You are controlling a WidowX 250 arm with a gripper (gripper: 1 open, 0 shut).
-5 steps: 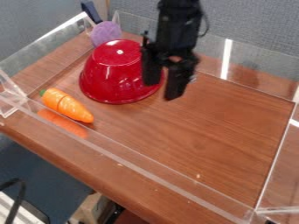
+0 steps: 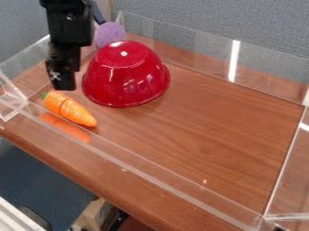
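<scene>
The black gripper [image 2: 68,68] hangs at the upper left, above and behind the orange carrot [image 2: 69,108] and just left of the red dome-shaped bowl [image 2: 126,77]. Its fingers point down; whether they are open or shut is hard to tell. The carrot lies on the wooden surface near the left front, apart from the bowl. A purple object [image 2: 110,31] stands behind the bowl, partly hidden.
Clear plastic walls [image 2: 254,68] surround the wooden surface [image 2: 211,144]. The right and front parts of the surface are otherwise bare.
The gripper has moved left from over the bowl and the right side to the upper left, uncovering the bowl. The carrot and bowl have not visibly moved.
</scene>
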